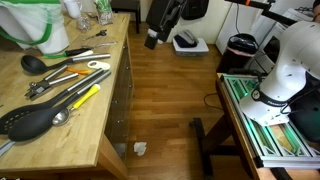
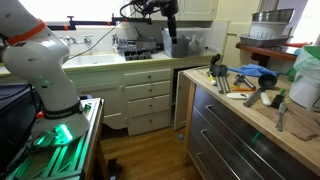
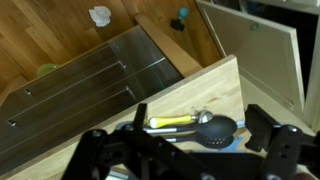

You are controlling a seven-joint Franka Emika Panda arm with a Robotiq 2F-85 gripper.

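My gripper (image 1: 168,30) hangs in the air beside the counter's right edge, at the top of exterior view 1. In the wrist view its dark fingers stand wide apart, open, with nothing held between them. Below and beyond them lie a yellow-handled tool (image 3: 170,121), a black spoon (image 3: 204,116) and a black slotted spatula (image 3: 215,131). Several utensils rest on the wooden counter (image 1: 85,146), among them a black ladle (image 1: 34,65) and the slotted spatula (image 1: 25,122). The fingers partly cover the utensils in the wrist view.
A white and green container (image 1: 45,28) stands at the counter's back left. Steel drawers (image 2: 222,140) front the counter, and the wooden floor (image 1: 165,110) beside them is mostly bare. A small white scrap (image 1: 140,148) lies on it.
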